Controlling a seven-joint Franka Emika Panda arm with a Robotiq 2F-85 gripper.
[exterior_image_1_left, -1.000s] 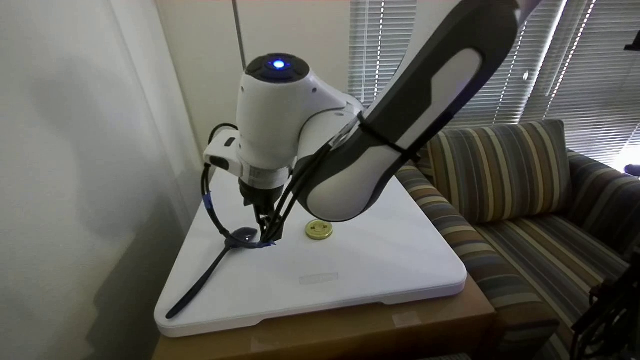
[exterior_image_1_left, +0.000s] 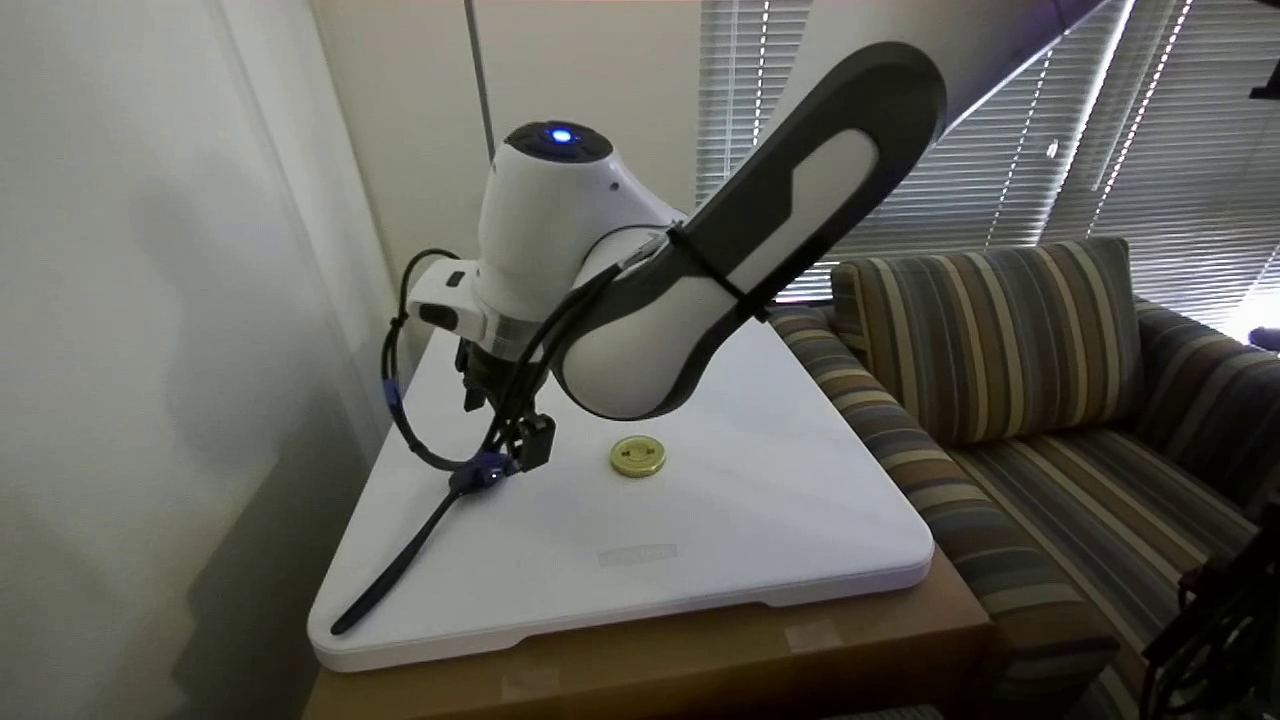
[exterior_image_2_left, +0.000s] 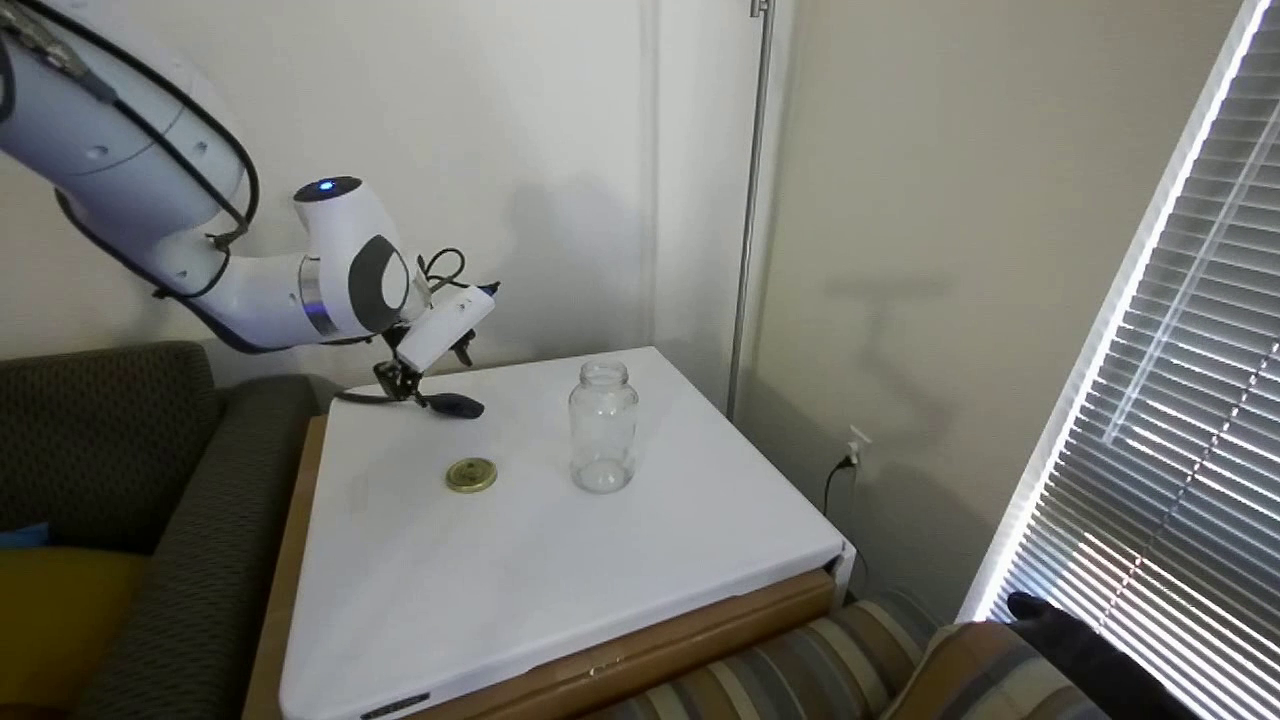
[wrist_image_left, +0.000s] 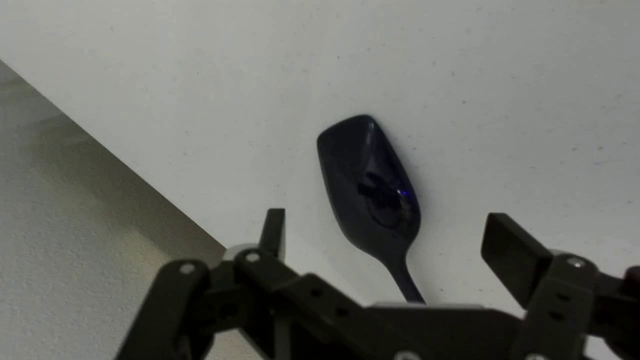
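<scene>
A dark spoon (exterior_image_1_left: 402, 559) lies on the white table (exterior_image_1_left: 768, 516), its handle reaching toward the near left corner in the first exterior view. Seen from the wrist, the spoon's bowl (wrist_image_left: 369, 186) sits between and beyond my two spread fingers, and the lower handle is hidden behind the gripper body. My gripper is open, with both pads clear of the spoon. A gold lid (exterior_image_2_left: 471, 474) rests flat on the table. To its right in the second exterior view, a clear glass jar (exterior_image_2_left: 603, 426) stands upright, with no lid on its mouth.
A wall (exterior_image_1_left: 156, 360) runs close along the table's left side in the first exterior view. A striped armchair (exterior_image_1_left: 996, 348) borders the right side. Bare table surface surrounds the lid and the near right area.
The arm and gripper have shifted slightly left in the first exterior view, and the gripper now looks turned, nearer the spoon's bowl. Spoon and lid look unmoved.
</scene>
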